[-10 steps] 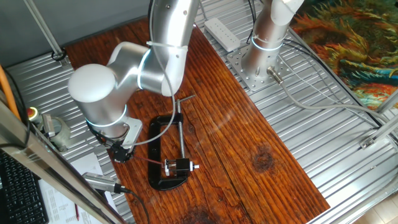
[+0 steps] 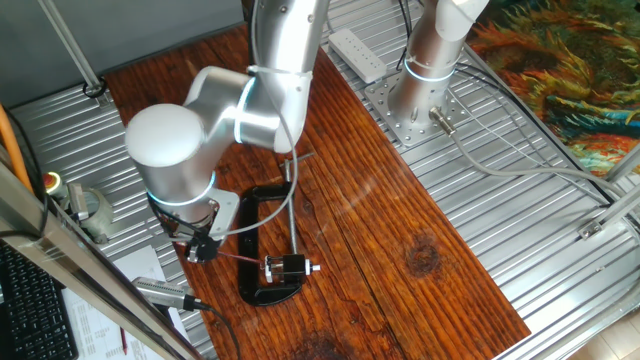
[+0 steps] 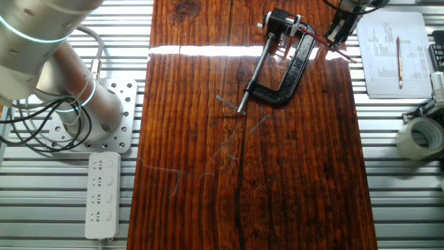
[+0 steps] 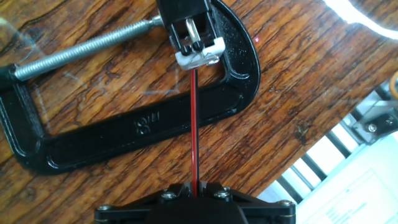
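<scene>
A red and black wire pair runs straight from a white connector to my gripper. The gripper's small black fingers are shut on the wires at the bottom of the wrist view. The connector sits at the end of a black block, which rests by one end of a black C-clamp lying on the wooden board. In exterior view 1 my gripper is left of the clamp, near the board's edge. Exterior view 2 shows a loose wire end past the fingers. Whether the plug is fully seated cannot be made out.
The wooden board is clear to the right of the clamp. My arm's base and a white power strip stand beyond it. Papers and a tape roll lie off the board's other side.
The arm has shifted slightly to the right in exterior view 1, bringing the gripper a little closer to the clamp. The clamp and block have stayed in place.
</scene>
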